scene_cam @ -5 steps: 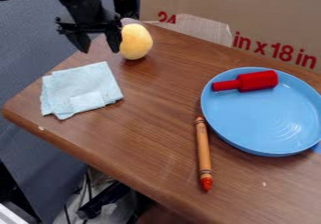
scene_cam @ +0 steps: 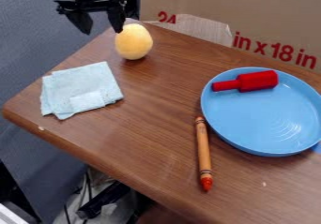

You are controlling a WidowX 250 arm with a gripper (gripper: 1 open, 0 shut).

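My black gripper (scene_cam: 99, 23) is at the top left above the table's far end, its fingers apart and nothing visible between them. Just to its lower right a yellow, egg-shaped object (scene_cam: 134, 42) stands on the wooden table. A light blue folded cloth (scene_cam: 79, 91) lies on the left side. On the right, a red cylinder with a narrow handle (scene_cam: 257, 80) rests on a blue plate (scene_cam: 265, 126). An orange crayon (scene_cam: 204, 157) with a red tip lies left of the plate.
A large cardboard box (scene_cam: 238, 17) stands behind the table at the upper right. The middle of the table (scene_cam: 150, 134) is clear. The table's near left edge drops to the floor, where dark equipment shows.
My gripper has risen over the last second, away from beside the yellow object. The objects on the table have not visibly moved.
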